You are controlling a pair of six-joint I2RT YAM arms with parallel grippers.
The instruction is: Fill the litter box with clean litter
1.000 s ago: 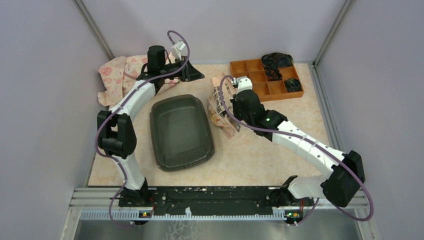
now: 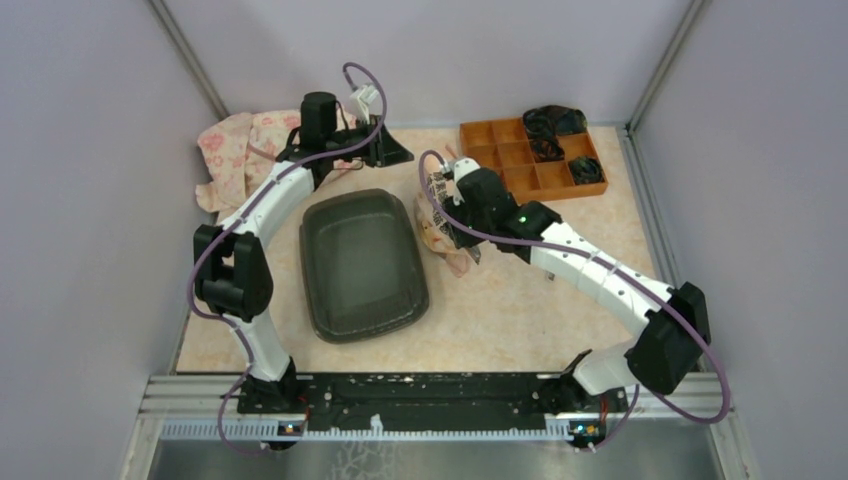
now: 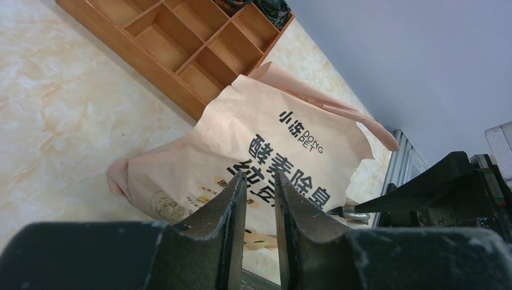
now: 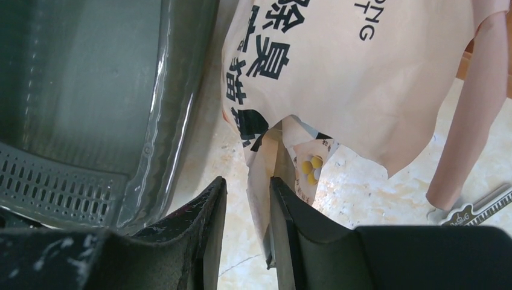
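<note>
The dark green litter box [image 2: 362, 262] lies empty on the left of the table. Right of it slumps the pale litter bag [image 3: 284, 139] with black lettering, its paper folded at one edge. Lower down, a torn opening [image 4: 281, 136] gapes beneath a loose flap. My right gripper is open above the bag's torn end; a strip of bag shows beyond the gap, with no grip visible. Behind the litter box, my left gripper stands with a narrow gap between its fingers, the bag beyond them and nothing held.
A wooden compartment tray [image 2: 500, 150] holding dark items stands at the back right. Folded patterned cloth [image 2: 235, 160] lies at the back left. A grey flat handle [image 4: 477, 208] rests near the bag. The front right tabletop is clear.
My right arm has moved left, its gripper now covering more of the bag in the top view. My left gripper has shifted slightly right.
</note>
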